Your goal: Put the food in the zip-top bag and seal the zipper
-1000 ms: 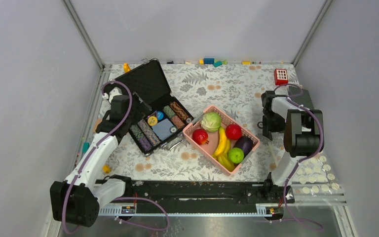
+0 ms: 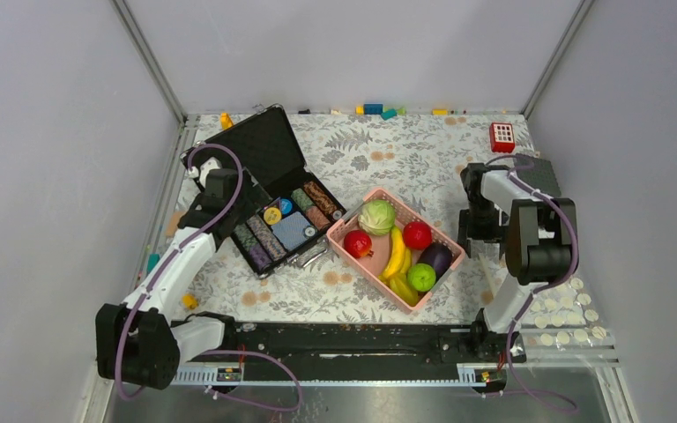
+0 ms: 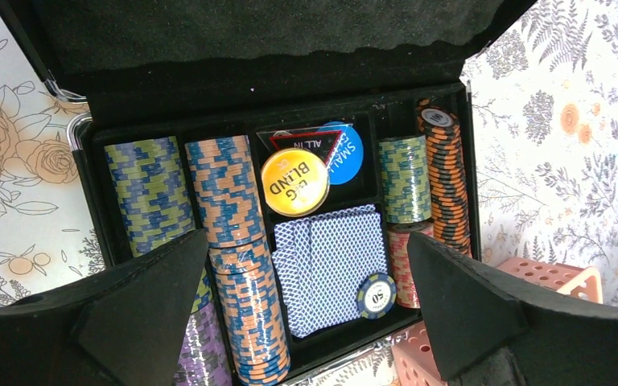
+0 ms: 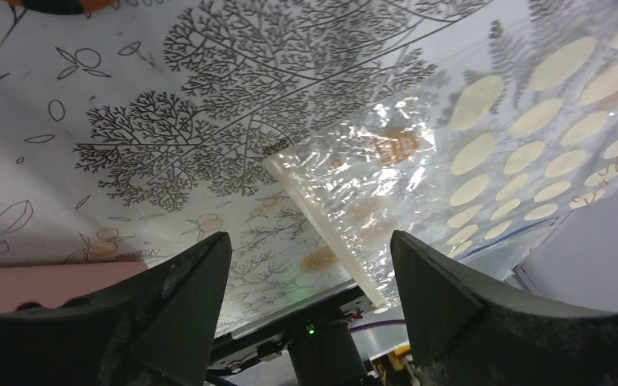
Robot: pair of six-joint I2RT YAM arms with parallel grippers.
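A pink basket (image 2: pixel 353 264) holds toy food: cabbage (image 2: pixel 375 216), pomegranate (image 2: pixel 358 242), red fruit (image 2: pixel 417 234), bananas (image 2: pixel 395 256), eggplant (image 2: pixel 435 256) and green apple (image 2: pixel 421 277). A clear zip bag (image 4: pixel 378 177) lies flat on the table beneath my right gripper, whose fingers stand apart, empty, at the basket's right side. My left gripper hangs open over the poker chip case, nothing between its fingers.
The open chip case (image 2: pixel 256 150) fills the left of the table. A red block (image 2: pixel 502 137) and a dark mat (image 2: pixel 546 176) lie at the back right. Small coloured blocks lie along the back edge in the middle.
My right gripper has moved slightly left, toward the basket. The left arm has shifted slightly.
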